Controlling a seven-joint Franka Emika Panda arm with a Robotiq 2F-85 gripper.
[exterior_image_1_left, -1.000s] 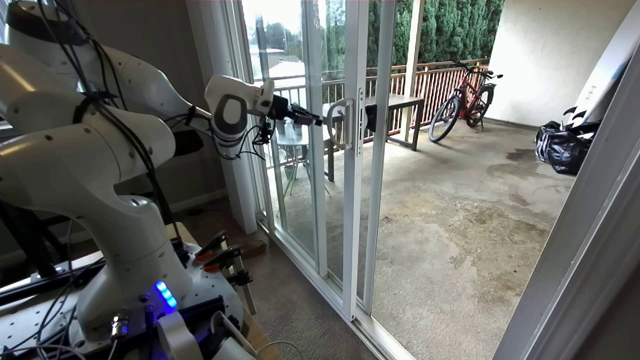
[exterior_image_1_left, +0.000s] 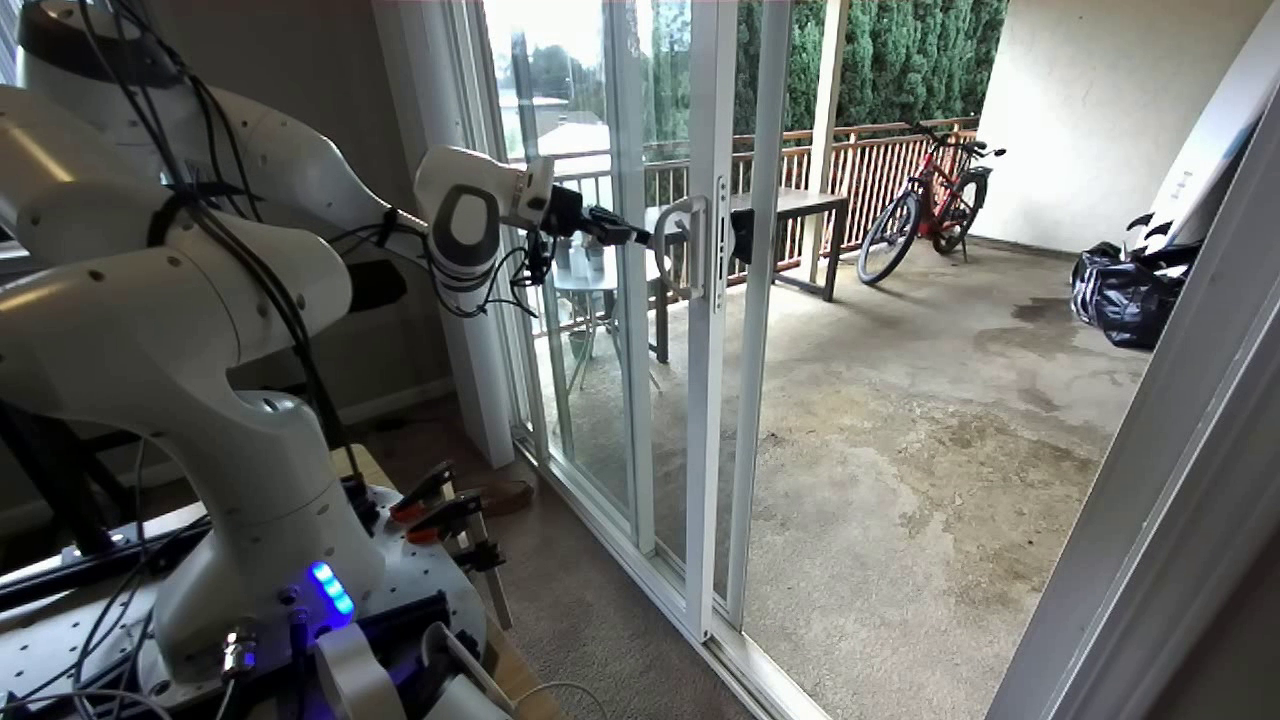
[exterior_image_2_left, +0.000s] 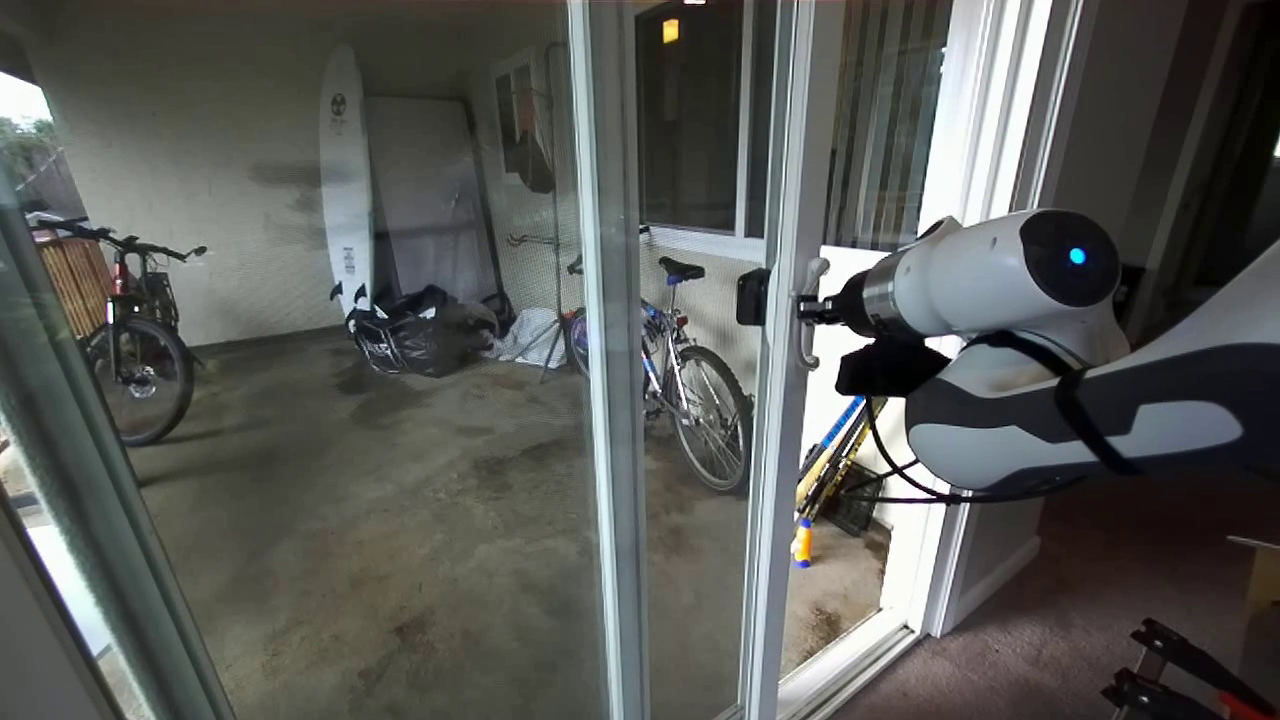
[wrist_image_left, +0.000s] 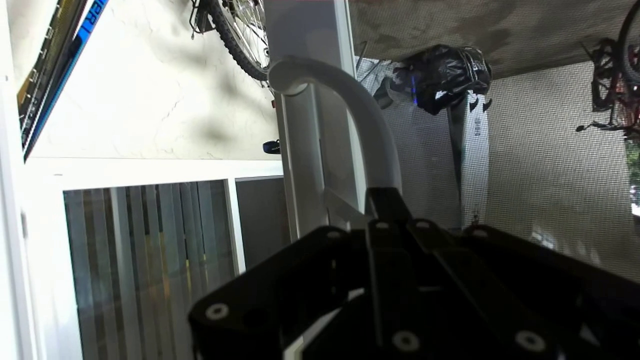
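Note:
A white D-shaped handle (exterior_image_1_left: 701, 248) stands out from the edge of the sliding glass door (exterior_image_1_left: 702, 480), which is part open. My gripper (exterior_image_1_left: 649, 238) is shut at handle height, its tips up against or very close to the handle's outer curve. In the wrist view the black fingers (wrist_image_left: 388, 204) are together and overlap the lower end of the curved handle (wrist_image_left: 376, 126). Nothing shows between them. From the other side, the gripper (exterior_image_2_left: 806, 308) appears level with the handle's middle; whether it touches cannot be told.
Beyond the doorway lies a bare concrete balcony (exterior_image_1_left: 864, 480) with a red bicycle (exterior_image_1_left: 930, 204), a table (exterior_image_1_left: 792, 204) and a black bag (exterior_image_1_left: 1128, 294). The floor track (exterior_image_1_left: 768, 678) runs along the doorway. Clamps (exterior_image_1_left: 446, 510) stick out from the robot's base.
My gripper has moved slightly to the right, closer to the handle. The door looks to be in the same place.

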